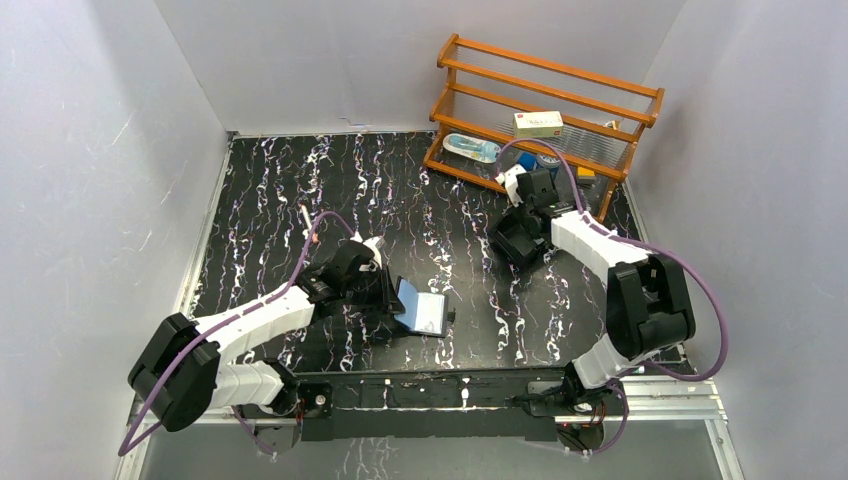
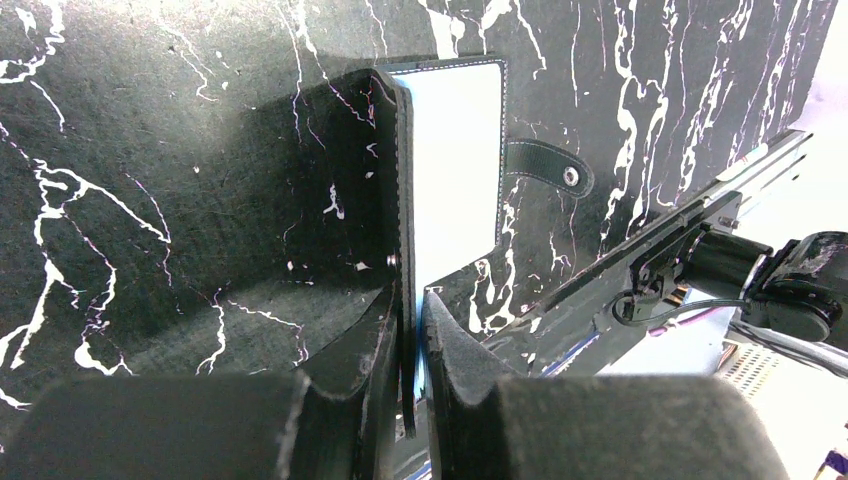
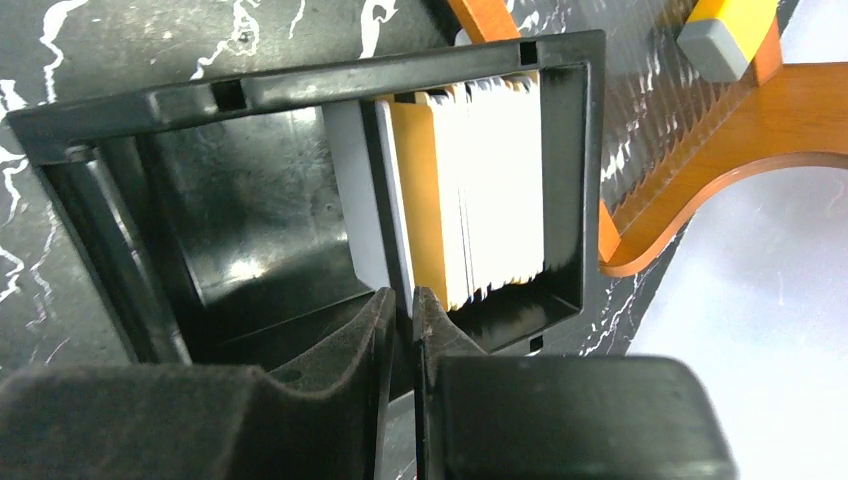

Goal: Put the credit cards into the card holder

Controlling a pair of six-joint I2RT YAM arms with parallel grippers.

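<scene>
An open card holder (image 1: 428,312) with a black cover, blue-and-white pages and a snap strap lies near the table's front middle. My left gripper is on its upright cover edge, which sits between the fingertips. At the right, a black box (image 3: 232,85) holds a row of white and yellow cards (image 3: 495,190) at one end, beside an empty space. My right gripper has its fingertips close together at the end card of that row, a white one with a black stripe.
An orange wooden rack (image 1: 540,70) with a small carton (image 1: 537,124) and other items stands at the back right, close behind the box. The table (image 1: 280,180) is clear at the back left but for a small white-and-orange item behind my left arm. Walls surround the table.
</scene>
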